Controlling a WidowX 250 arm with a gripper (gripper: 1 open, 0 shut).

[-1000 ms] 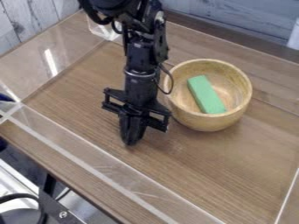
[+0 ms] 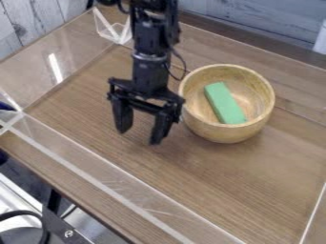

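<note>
My black gripper (image 2: 144,122) hangs over the wooden table left of a round wooden bowl (image 2: 197,121), its two fingers spread open with nothing visible between them. A green block (image 2: 224,103) lies inside the bowl, toward its middle.
The bare table (image 2: 166,191) spreads in front of the gripper and to its left and right. A clear plastic strip crosses the front left. Black cables (image 2: 26,217) show at the lower left corner, beyond the table's edge.
The gripper has risen a little from lower on the table, and its fingers look more widely spread. The bowl and green block look unmoved.
</note>
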